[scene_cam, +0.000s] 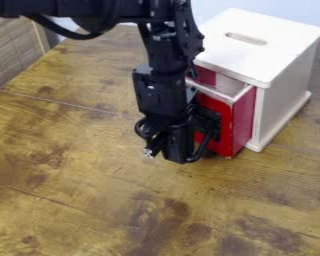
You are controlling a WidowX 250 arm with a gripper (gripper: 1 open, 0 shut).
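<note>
My black gripper (174, 140) hangs low over the wooden table, just in front of a white box (263, 45) with a slot in its top. A red front panel (230, 130) at the lower left of the box is partly hidden behind the gripper and wrist. A white-edged part juts out above the red panel, beside the wrist. Whether the fingers are open or shut, or hold anything, I cannot make out.
Bare wooden table (69, 180) fills the left and front of the view. A light panelled surface (16, 50) stands at the far left edge. The box takes up the back right.
</note>
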